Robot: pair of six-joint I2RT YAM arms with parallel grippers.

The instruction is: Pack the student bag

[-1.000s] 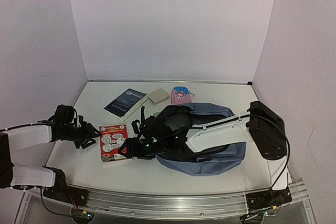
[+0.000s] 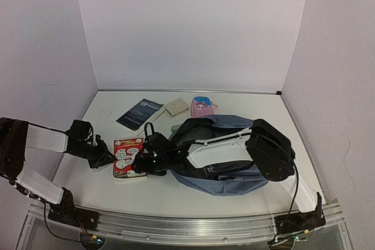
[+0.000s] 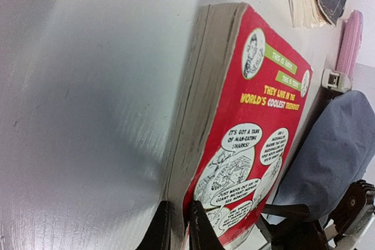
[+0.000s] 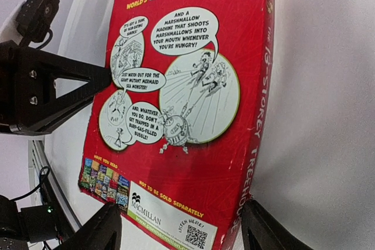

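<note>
A thick red comic book [image 2: 128, 157] lies flat on the table, printed cover [image 4: 193, 92] up and spine toward the right. Against its page edge on the left rests my left gripper, its fingers drawn together at the tips. My right gripper is open at the spine side, one of its fingers [image 4: 101, 229] above the cover near the lower end and the other just off the spine. The grey-blue school bag [image 2: 220, 187] lies open under my right arm, which hides much of its inside.
Behind the red book lie a dark blue book [image 2: 140, 114], a small beige notebook [image 2: 177, 107] and a pink and blue pouch [image 2: 201, 107]. Bare table shows in front of the red book and at the far right.
My left gripper has closed its fingers and moved right against the book. The book has shifted slightly right. My right arm has swung left, its gripper edging closer over the book.
</note>
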